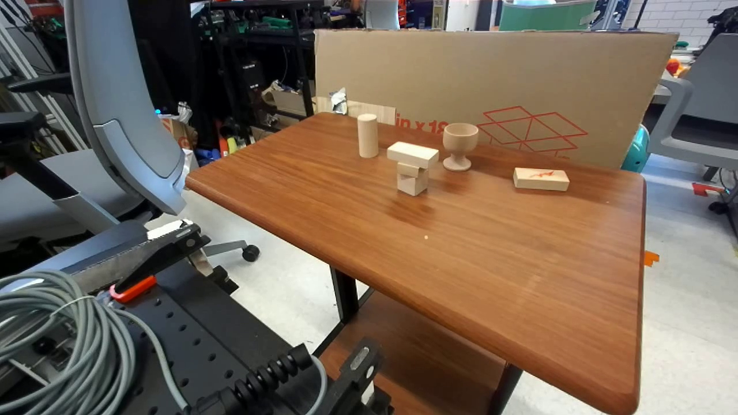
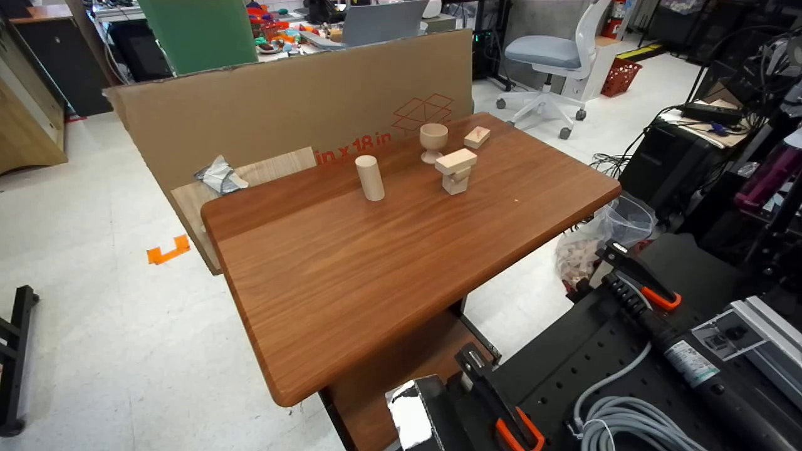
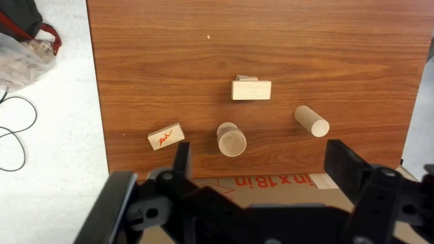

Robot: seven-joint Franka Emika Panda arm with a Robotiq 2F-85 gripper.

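My gripper stands open high over the table, its two dark fingers wide apart and nothing held between them; neither exterior view shows it. Beneath it in the wrist view are a wooden goblet (image 3: 232, 142), a pale cylinder (image 3: 311, 120) and a flat block with red marks (image 3: 166, 136). A small stack of blocks is topped by a flat rectangular block (image 3: 251, 90), which lies level across smaller pieces. The lower cube (image 1: 412, 183) of that stack rests on the table. Both the goblet (image 1: 460, 145) and the cylinder (image 1: 368, 136) stand upright.
A cardboard sheet (image 1: 498, 83) rises along the table's back edge, close behind the goblet. The front part of the wooden table (image 1: 526, 276) is clear apart from a tiny pale speck. A grey chair (image 1: 124, 117) stands beyond one end.
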